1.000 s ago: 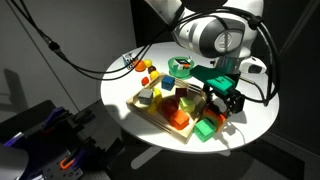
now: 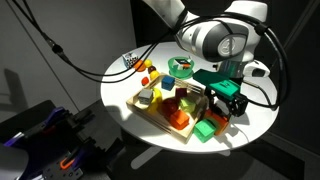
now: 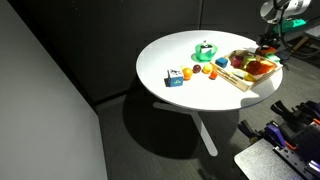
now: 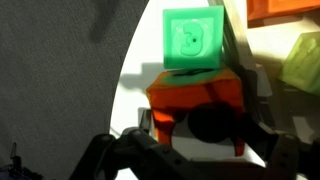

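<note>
An orange-red block [image 4: 170, 98] lies at the wrist view's centre, with a dark round mark on its near face. My gripper is at this block, its dark fingers low in the picture. Whether they press on its sides cannot be made out. A green block [image 4: 193, 38] marked with a 3 sits right beyond it. In exterior view 1 my gripper [image 2: 226, 112] is down at the orange-red block, beside the wooden tray's right end, and the green block [image 2: 205, 129] is close by.
The wooden tray [image 2: 157, 121] holds several coloured blocks, including an orange one [image 2: 179, 120]. Behind it stands a green pot [image 2: 181, 67]. Several small round pieces and a blue-white box [image 3: 175, 78] lie farther along the white table [image 3: 150, 55]. The table's edge is close to my gripper.
Over the last second the arm has shifted slightly around the orange-red block. Between about a second ago and now, almost no movement shows. The tray and green block look unmoved.
</note>
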